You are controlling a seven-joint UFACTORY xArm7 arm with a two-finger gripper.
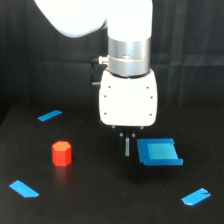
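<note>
A red block [62, 153], six-sided in outline, rests on the dark table at the left. To the right lies a blue square [159, 151] with a lighter blue patch in it, and nothing stands on it. My gripper [127, 145] points down just left of that square, well to the right of the block. Its fingers are thin and dark here, so the gap between them cannot be made out. No object shows at their tips.
Blue tape strips mark the dark table: one at the back left [50, 115], one at the front left [24, 189] and one at the front right [196, 197]. The middle and front of the table are clear. A dark curtain [40, 60] hangs behind.
</note>
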